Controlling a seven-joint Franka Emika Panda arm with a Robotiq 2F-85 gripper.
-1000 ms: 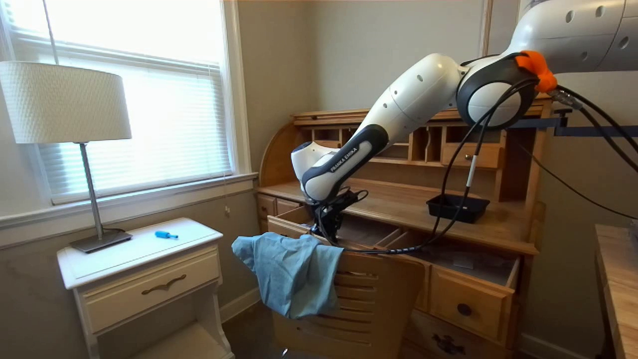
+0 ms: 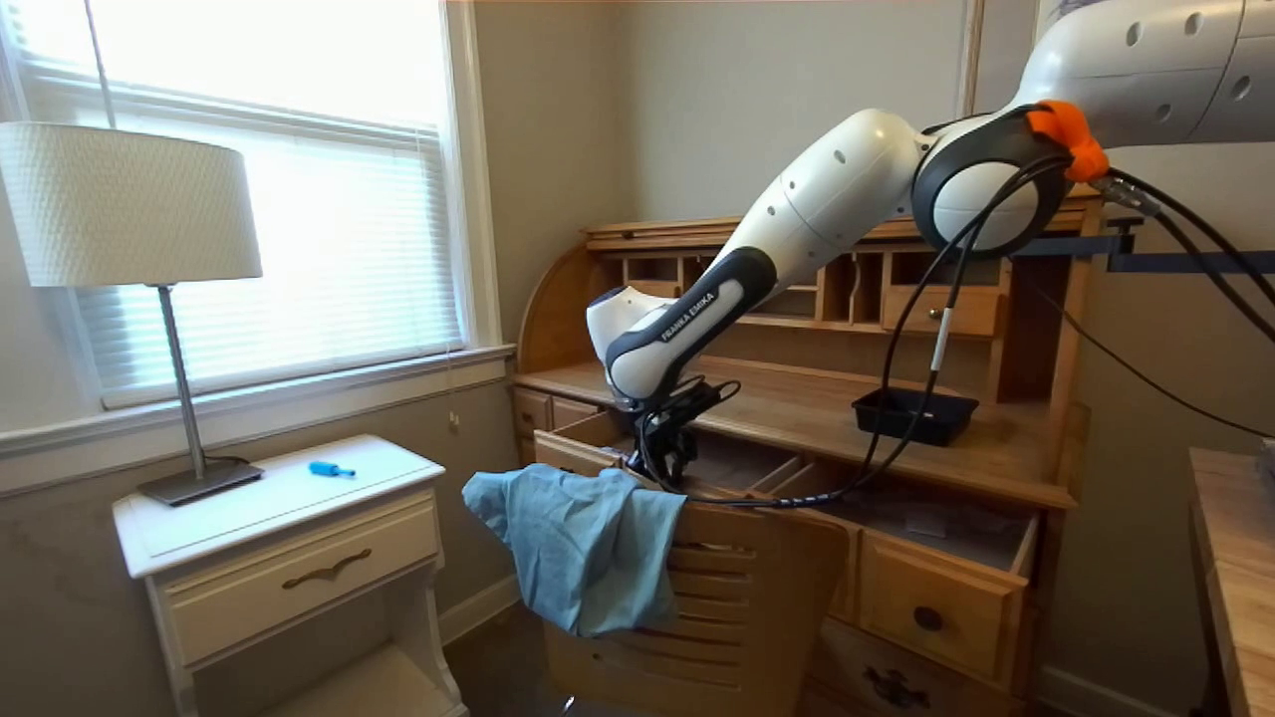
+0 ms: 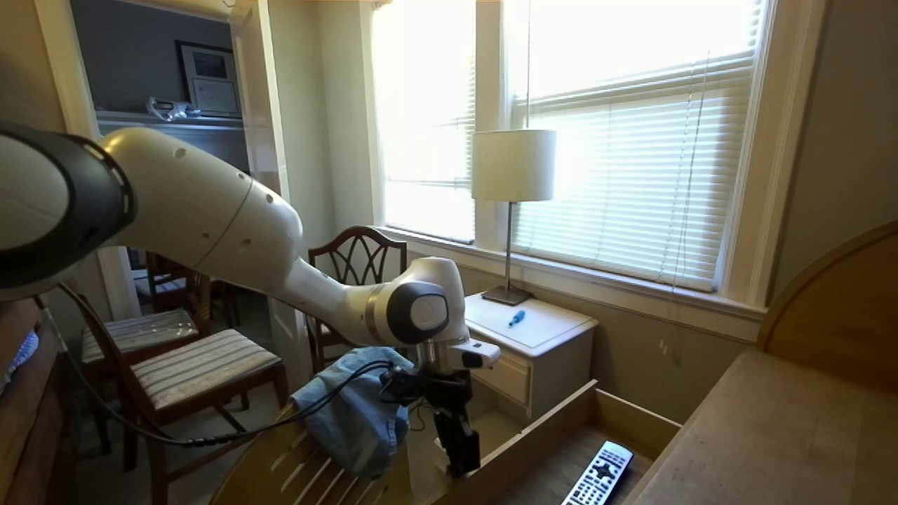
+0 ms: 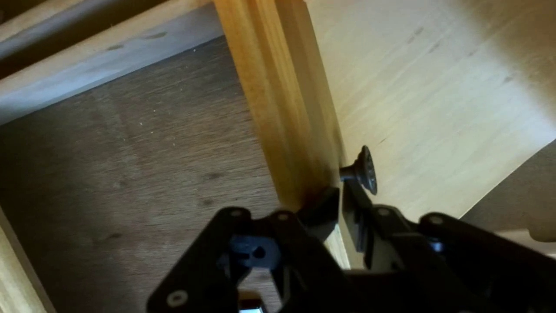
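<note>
In the wrist view the gripper is at the outer side of the front panel of an open wooden drawer (image 4: 279,94). Both black fingers are by the drawer's outer face, close together. A dark round knob (image 4: 367,170) sticks out of that face, close to the outer finger. From exterior view 2, the gripper (image 3: 461,450) points down at the drawer's front panel. A grey remote control (image 3: 601,473) lies inside the drawer. The chair back partly hides the gripper in exterior view 1.
A wooden chair (image 2: 753,597) with a blue cloth (image 2: 586,538) over its back stands right before the drawer. Another drawer (image 2: 944,597) is open at the right. On the desk sits a black tray (image 2: 914,413). A white nightstand (image 2: 287,490) holds a lamp and a blue object (image 2: 331,468).
In exterior view 1 my wrist and gripper have shifted slightly to the right. The chair, cloth and nightstand look the same.
</note>
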